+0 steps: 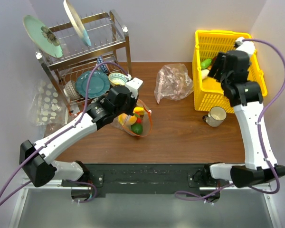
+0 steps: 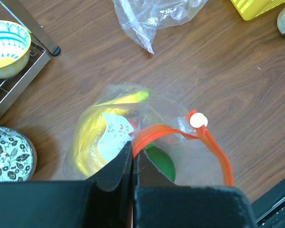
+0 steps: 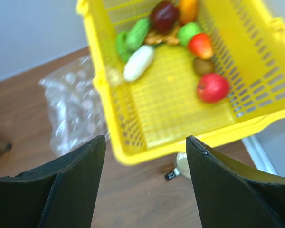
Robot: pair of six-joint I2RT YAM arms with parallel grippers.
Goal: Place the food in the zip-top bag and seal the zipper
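My left gripper is shut on the orange-zippered rim of the clear zip top bag [image 2: 204, 166], whose mouth gapes to the right. Through the plastic show a yellow food item [image 2: 88, 142] with a white label, a dark green one [image 2: 160, 163] and a bit of red. In the right wrist view, my right gripper has its fingers apart with nothing between them, above the front of the yellow basket [image 3: 166, 149]. Inside are a white vegetable [image 3: 139, 63], a red fruit [image 3: 213, 88], a purple one [image 3: 164, 17] and several others.
A crumpled clear bag [image 1: 174, 81] lies left of the basket. The mug [image 1: 215, 116] stands just in front of it. A dish rack [image 1: 85, 52] with plates and bowls fills the back left. The table's front middle [image 1: 190, 140] is free.
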